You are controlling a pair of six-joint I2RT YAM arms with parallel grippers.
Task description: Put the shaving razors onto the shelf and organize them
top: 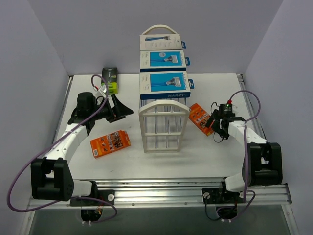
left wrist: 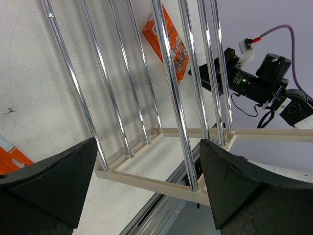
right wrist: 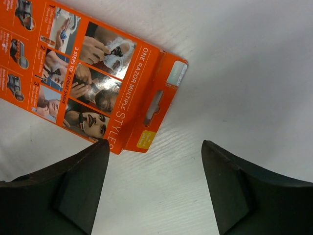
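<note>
A white wire shelf (top: 164, 132) stands mid-table, holding three blue-and-white razor boxes (top: 165, 84) on top. An orange razor box (top: 110, 144) lies left of it; another orange box (top: 199, 117) lies right of it, filling the upper left of the right wrist view (right wrist: 93, 83). My left gripper (top: 117, 110) hangs open beside the shelf's left side, empty, with metal rods showing beyond its fingers. My right gripper (top: 210, 122) is open over the right orange box's end, nothing between its fingers.
A black-and-green package (top: 111, 88) lies at the back left. Bare table (top: 215, 156) is at the front right. Grey walls enclose both sides and the back.
</note>
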